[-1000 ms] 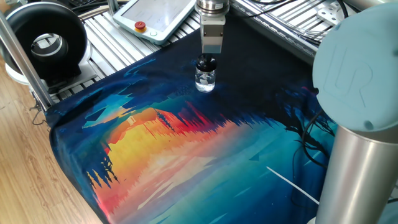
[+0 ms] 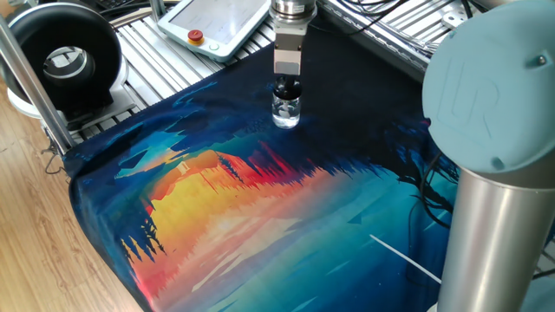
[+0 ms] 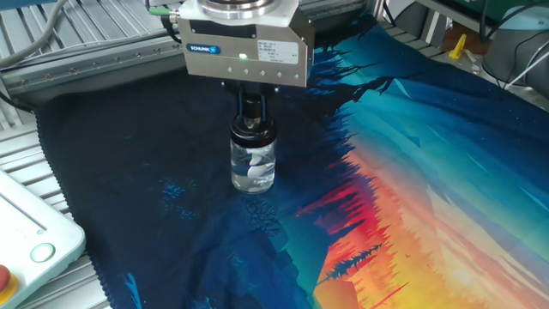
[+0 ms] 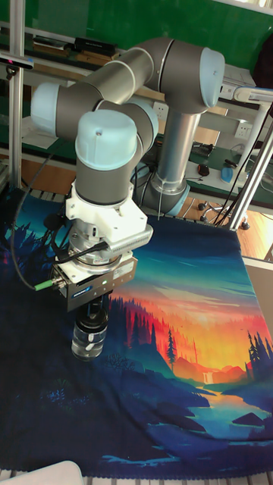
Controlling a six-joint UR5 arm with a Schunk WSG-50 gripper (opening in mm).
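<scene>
A clear glass jar (image 3: 253, 167) with a black lid (image 3: 254, 132) stands upright on the dark part of the printed cloth. White pieces show inside it. My gripper (image 3: 251, 115) points straight down over the jar, its dark fingers close to the top of the lid. Black on black, the fingers and lid blend together, so whether they touch or grip cannot be told. From exterior view 1 the jar (image 2: 286, 113) appears directly under the gripper body. In exterior view 3 the jar (image 4: 87, 341) sits below the gripper at the left of the cloth.
A printed landscape cloth (image 2: 260, 225) covers the table, wide and bare around the jar. A tablet-like pendant with a red button (image 2: 196, 37) lies at the back edge. A black ring-shaped device (image 2: 65, 61) stands at left. The arm's column (image 2: 490, 243) rises at right.
In exterior view 1 my gripper has shifted slightly left, lining up more nearly over the jar. The arm's blue joint cap also moved left. The jar stays where it was.
</scene>
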